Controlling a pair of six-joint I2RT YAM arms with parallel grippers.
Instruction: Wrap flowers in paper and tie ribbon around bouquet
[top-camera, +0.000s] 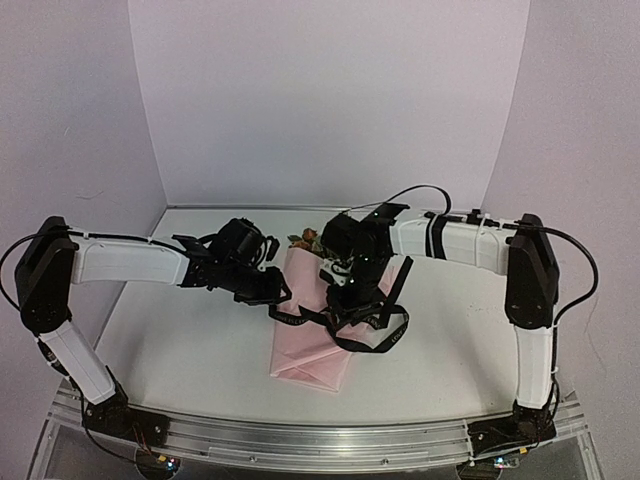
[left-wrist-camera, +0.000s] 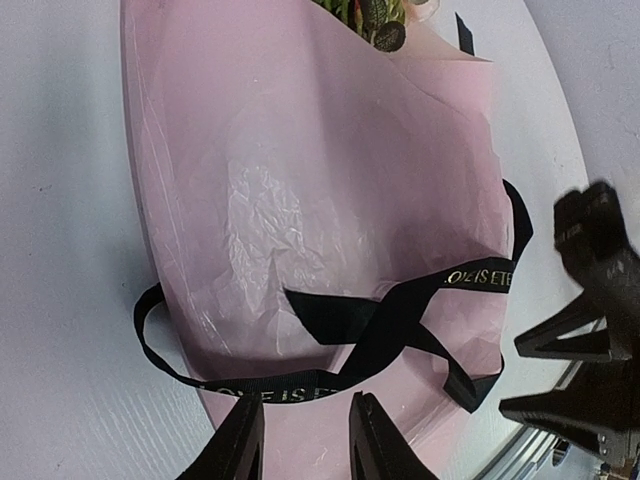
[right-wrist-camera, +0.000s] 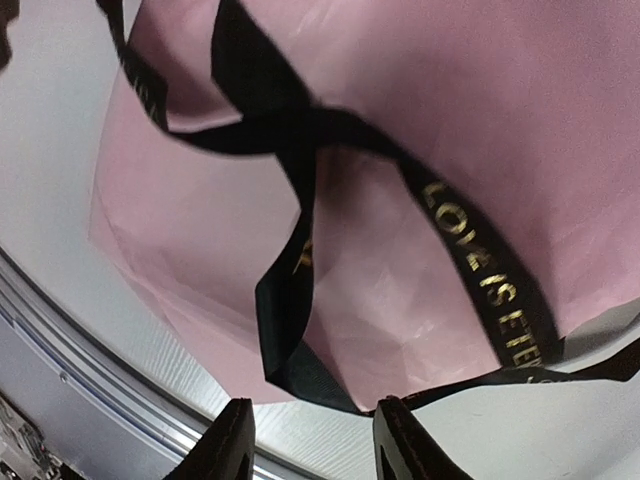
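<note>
The bouquet lies on the white table in pink wrapping paper (top-camera: 308, 355), with flowers (top-camera: 308, 238) at its far end. A black ribbon with gold lettering (left-wrist-camera: 290, 387) runs across the paper and crosses over itself. One ribbon tail (left-wrist-camera: 325, 312) lies loose on the paper, and a loop (top-camera: 390, 337) extends past the right side. My left gripper is open above the paper's left side, its fingers empty. Over the middle of the paper, near the crossing, my right gripper stands open. Ribbon shows beyond its fingertips, not clearly between them.
The two grippers are close together over the bouquet; the right one's fingers (left-wrist-camera: 565, 345) show at the edge of the left wrist view. Bare table (top-camera: 190, 340) lies to the left and right. A metal rail (top-camera: 320, 440) runs along the front.
</note>
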